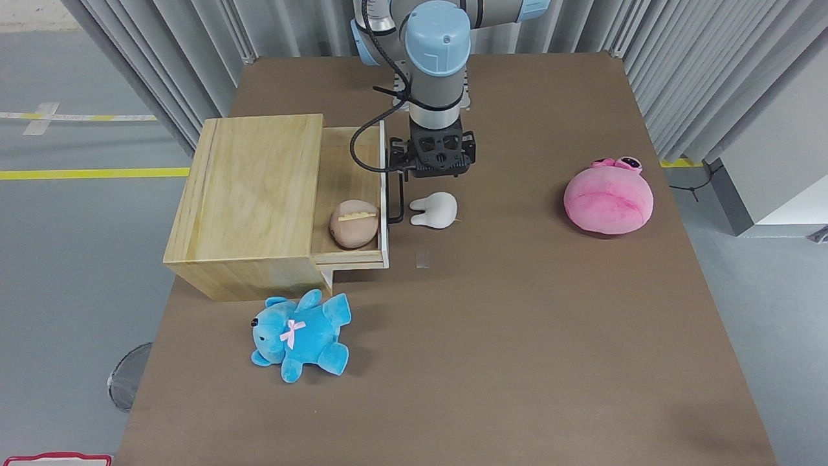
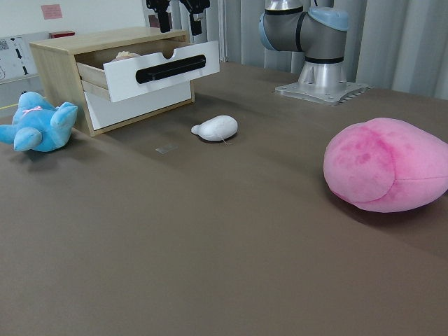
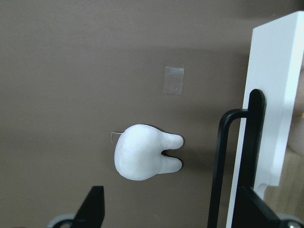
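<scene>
My gripper is open above the front of the pulled-out drawer of a wooden box, near its black handle; in the wrist view its fingers stand wide apart, one overlapping the handle. Inside the drawer lies a tan round plush with a cream strip. A white tooth-shaped plush lies on the table just right of the drawer, between the fingers in the wrist view but below them.
A blue bear lies in front of the box. A pink plush sits at the right of the table. The table's middle and front are mostly clear.
</scene>
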